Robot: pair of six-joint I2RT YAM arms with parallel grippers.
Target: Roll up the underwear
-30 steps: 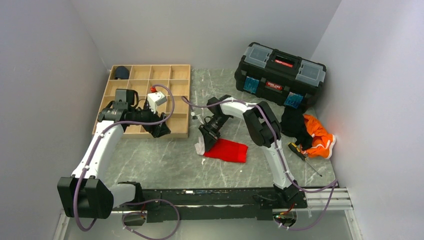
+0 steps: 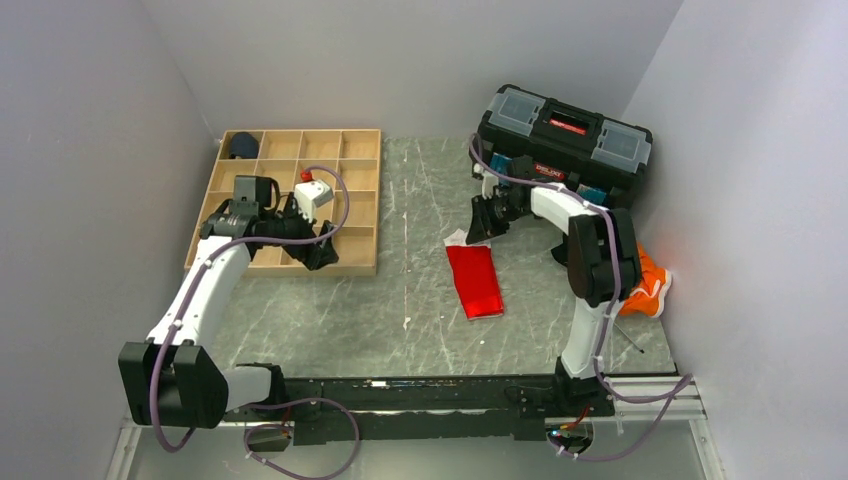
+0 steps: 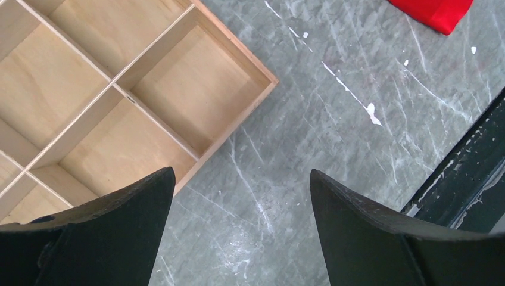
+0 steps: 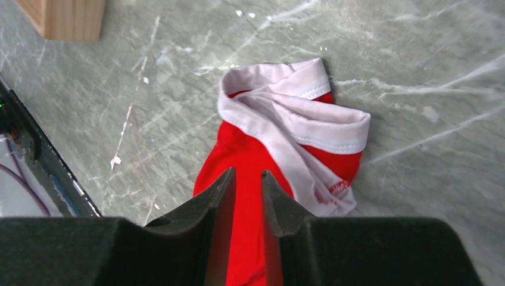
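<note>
The red underwear with a white waistband lies on the grey table right of centre, its long side running front to back, waistband toward the back. In the right wrist view the band is creased and bunched. My right gripper is at the waistband end, fingers slightly apart over the red cloth; whether they touch it cannot be told. My left gripper stands open over the front right of the wooden tray, nothing between its fingers; only a red corner of the underwear shows in that wrist view.
The divided wooden tray fills the back left. A black toolbox stands at the back right, orange fabric and a screwdriver at the right. Table space is clear in front of the tray and around the underwear.
The underwear has been turned from sideways to front-to-back and shifted right and back, as my right gripper moved back and to the right. The left arm has moved slightly.
</note>
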